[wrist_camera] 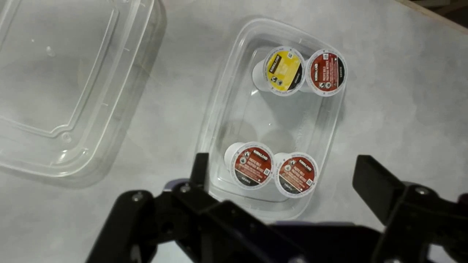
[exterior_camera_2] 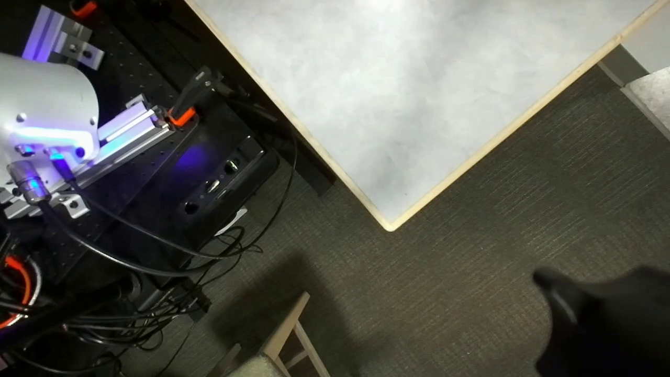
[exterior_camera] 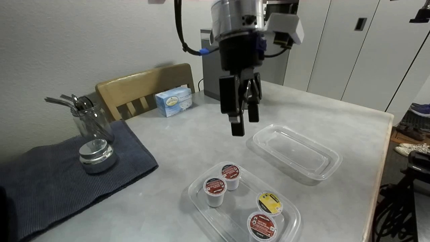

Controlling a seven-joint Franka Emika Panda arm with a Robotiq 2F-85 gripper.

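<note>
My gripper [exterior_camera: 246, 121] hangs open above the table, its fingers pointing down with nothing between them. Below and nearer the camera lies a clear plastic tray [wrist_camera: 272, 209] bearing several white coffee pods. At one end of it, a yellow-topped pod [wrist_camera: 284, 71] stands beside a red-topped pod [wrist_camera: 326, 72]. Two more red-topped pods, one left [wrist_camera: 253, 166] and one right [wrist_camera: 297, 175], stand side by side at the other end. In the wrist view this second pair appears between my spread fingers, well below them.
An empty clear container [exterior_camera: 296, 151] lies to the right. At the back left are a tea box [exterior_camera: 174, 101] and a wooden chair [exterior_camera: 149, 84]. A glass jar of utensils [exterior_camera: 92, 121] and a silver-lidded jar [exterior_camera: 96, 156] stand on a blue mat [exterior_camera: 125, 169]. Bare tabletop separates them from the tray.
</note>
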